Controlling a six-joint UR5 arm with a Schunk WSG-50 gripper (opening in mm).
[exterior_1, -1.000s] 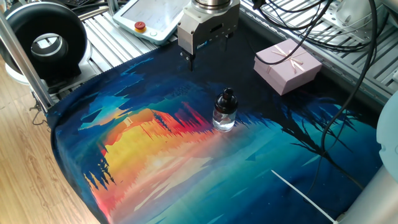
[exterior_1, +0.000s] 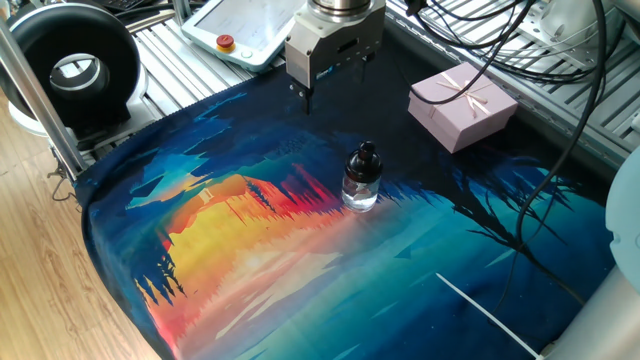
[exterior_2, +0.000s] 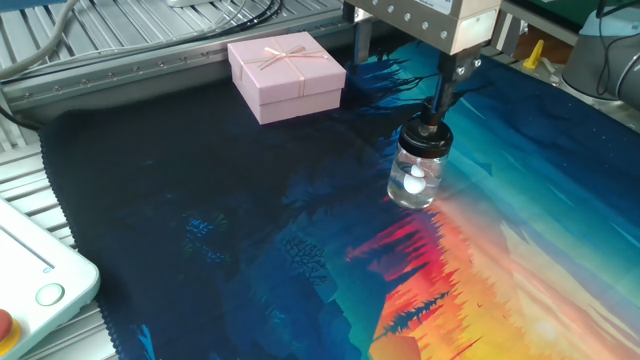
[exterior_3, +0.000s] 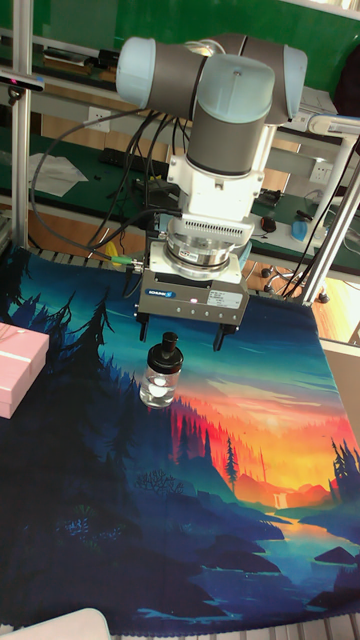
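Observation:
A clear glass jar (exterior_1: 361, 191) with a black lid and clear liquid stands upright on the printed cloth, near the middle. In the second exterior view the jar (exterior_2: 415, 178) shows a white shape inside. My gripper (exterior_3: 181, 333) hangs above the cloth with its two black fingers wide apart and nothing between them. One finger overlaps the jar's lid in the second exterior view, but the first exterior view shows the gripper (exterior_1: 336, 88) up and apart from the jar. A pink gift box (exterior_1: 463, 108) with a ribbon bow sits closed at the cloth's edge.
The dark printed cloth (exterior_2: 180, 190) is otherwise mostly bare. A tablet-like controller with a red button (exterior_1: 226, 43) lies on the slatted table beyond it. Black cables (exterior_1: 575, 130) hang over the box side, and a black ring-shaped object (exterior_1: 118, 75) stands at the far left.

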